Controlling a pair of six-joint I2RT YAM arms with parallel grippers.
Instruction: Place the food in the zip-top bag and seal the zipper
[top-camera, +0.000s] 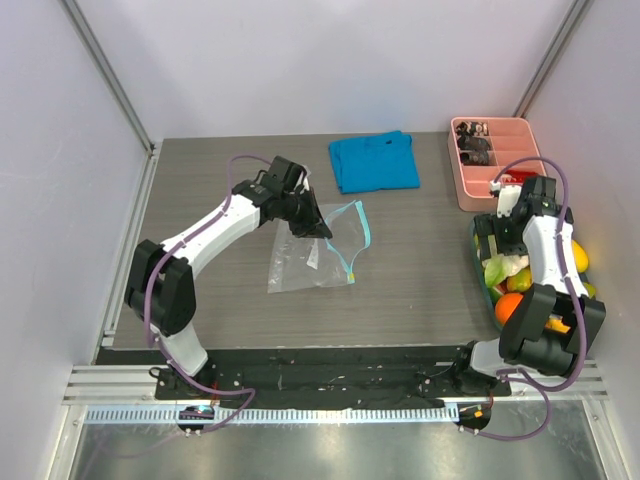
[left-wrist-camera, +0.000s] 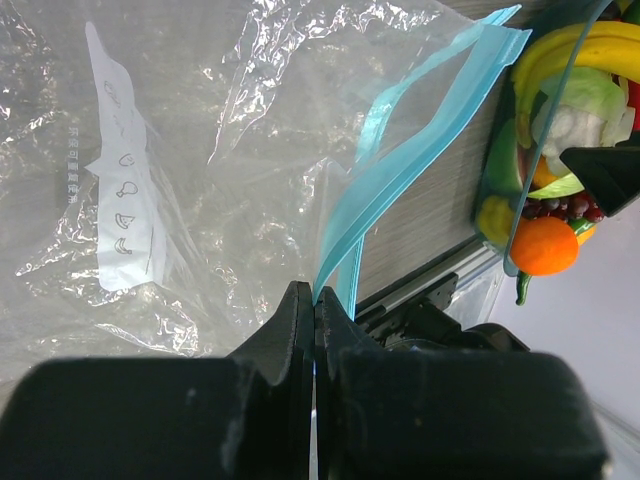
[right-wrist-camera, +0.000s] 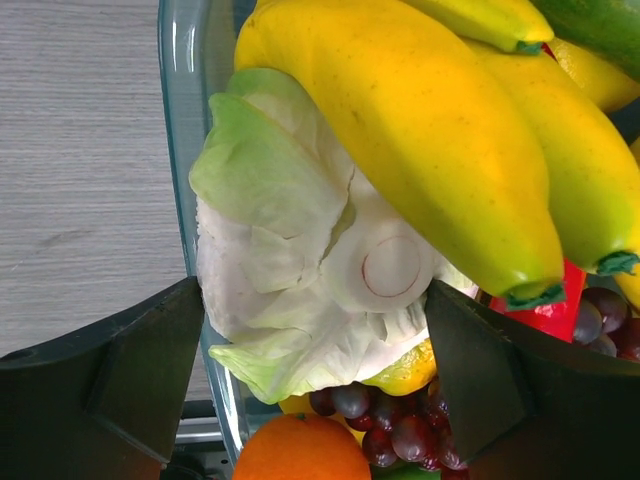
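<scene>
A clear zip bag (top-camera: 310, 260) with a light blue zipper strip (left-wrist-camera: 410, 160) lies on the table. My left gripper is shut on the zipper edge of the bag, holding it up. At the right, my right gripper is down in the food bin, its fingers either side of a pale cabbage (right-wrist-camera: 270, 210), part open; whether they grip it is not clear. Yellow peppers or bananas (right-wrist-camera: 400, 120), grapes (right-wrist-camera: 410, 435) and an orange (right-wrist-camera: 300, 450) lie around the cabbage in the bin (right-wrist-camera: 180, 150).
A pink divided box (top-camera: 470, 180) stands behind the food bin. A folded blue cloth (top-camera: 372, 160) lies at the back middle. The table between bag and bin is clear, as is its left part.
</scene>
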